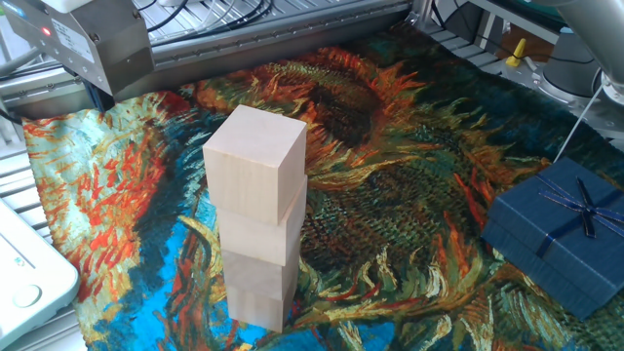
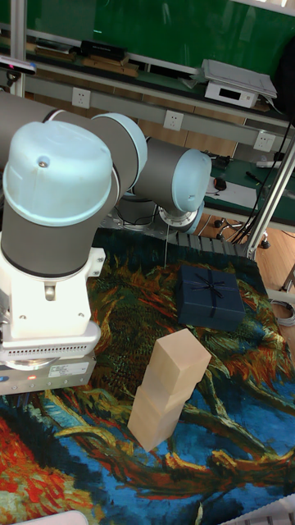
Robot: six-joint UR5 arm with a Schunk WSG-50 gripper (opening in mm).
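Several pale wooden blocks stand in one upright stack, their edges slightly out of line with each other. The same tower appears in exterior view 3, on the patterned cloth. At the upper left of exterior view 2 is the grey housing of my gripper, well apart from the stack. A dark part shows beneath that housing, but whether the fingers are open or shut cannot be made out. Nothing is seen hanging below it.
A dark blue gift box with a ribbon bow lies right of the stack. At the lower left sits a white device. The colourful cloth between tower and box is clear. My arm spans the left of exterior view 3.
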